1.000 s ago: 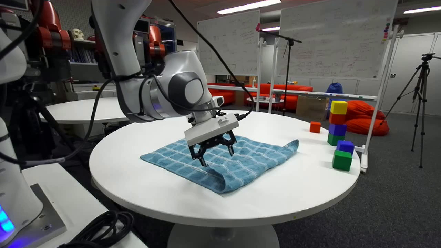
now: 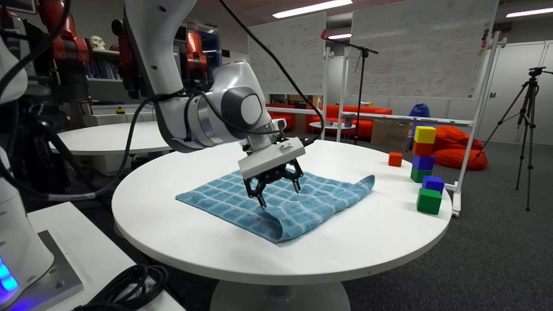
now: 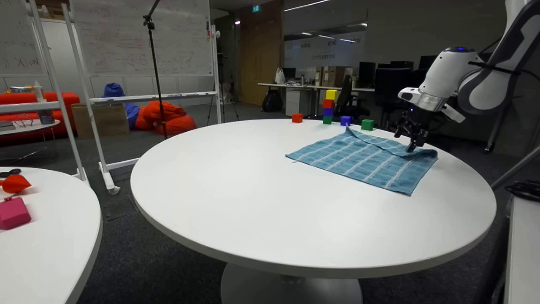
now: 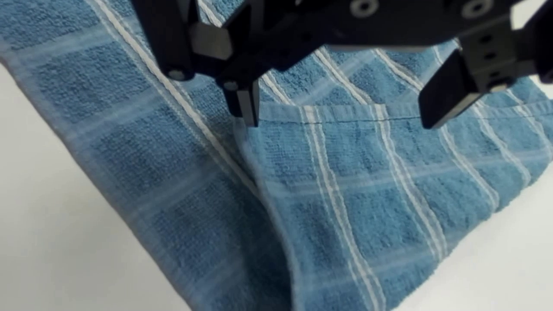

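A blue checked towel (image 2: pixel 306 207) lies on the round white table, with one side folded loosely over the rest. In exterior view 2 the flat part of the towel (image 3: pixel 364 157) faces the camera and the folded strip is at its far side. My gripper (image 2: pixel 280 198) is open above the fold, its fingers wide apart. The wrist view has the hemmed edge of the folded flap (image 4: pixel 347 113) running across between the two fingertips of my gripper. No cloth is pinched there. Whether the fingertips touch the towel, I cannot tell.
Toward the table's right edge stands a stack of coloured blocks (image 2: pixel 423 155), with a red block (image 2: pixel 395 159), a blue block (image 2: pixel 433 183) and a green block (image 2: pixel 429 201) near it. A wide part of the white table (image 3: pixel 228 187) is bare.
The gripper has shifted slightly to the right over the towel in exterior view 1 and stays open. The towel and blocks look the same.
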